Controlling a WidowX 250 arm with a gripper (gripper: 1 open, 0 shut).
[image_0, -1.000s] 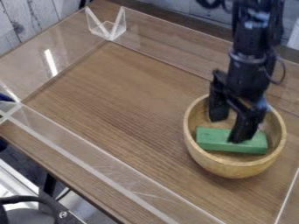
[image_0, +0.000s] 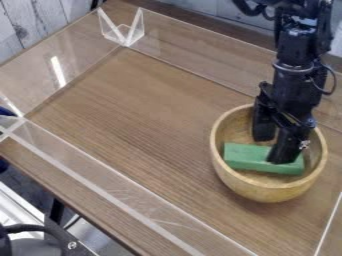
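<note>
A wooden bowl (image_0: 241, 178) sits at the right of the table with a green rectangular block (image_0: 251, 161) lying inside it. The black gripper (image_0: 278, 143) reaches down into the bowl from the upper right, its lower end at the block's right part. It is open; whether its fingertips touch the block is hard to tell.
The wooden table (image_0: 120, 120) is mostly bare to the left of the bowl, with clear plastic panels along its edges. A black round object with cables shows at the lower left corner, beyond the table.
The gripper has moved a little to the right in the bowl, over the right part of the green block. The bowl and block have stayed about where they were.
</note>
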